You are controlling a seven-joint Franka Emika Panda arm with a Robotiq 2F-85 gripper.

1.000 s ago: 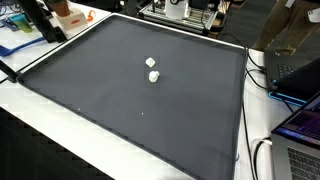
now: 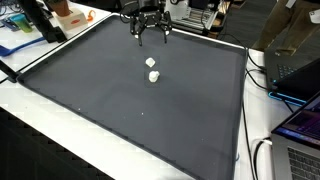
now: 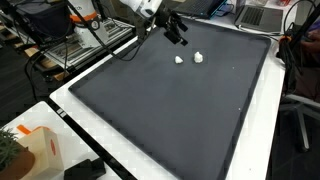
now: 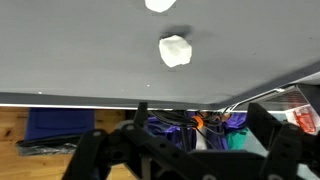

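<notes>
Two small white objects rest on the grey tabletop. In exterior view 1, one white object point(image 2: 150, 61) lies a little closer to the arm, and the other white object point(image 2: 154, 76) is just in front of it; I cannot tell what they are. In the wrist view, the nearer white object point(image 4: 175, 51) looks rounded and uneven, while the second white object point(image 4: 160, 4) is cut off by the top edge. My gripper point(image 2: 152, 40) hangs above the table near its back edge, open and empty, apart from both objects. Its dark fingers point(image 4: 115, 144) show low in the wrist view.
The grey tabletop point(image 2: 110, 85) is bare around and in front of the white objects. Laptops point(image 2: 297, 85) stand beyond the table's right side. Cables and bins lie past the back edge.
My gripper has come into exterior view 1 from the top, moving over the table toward the white objects. Both white objects have stayed in place.
</notes>
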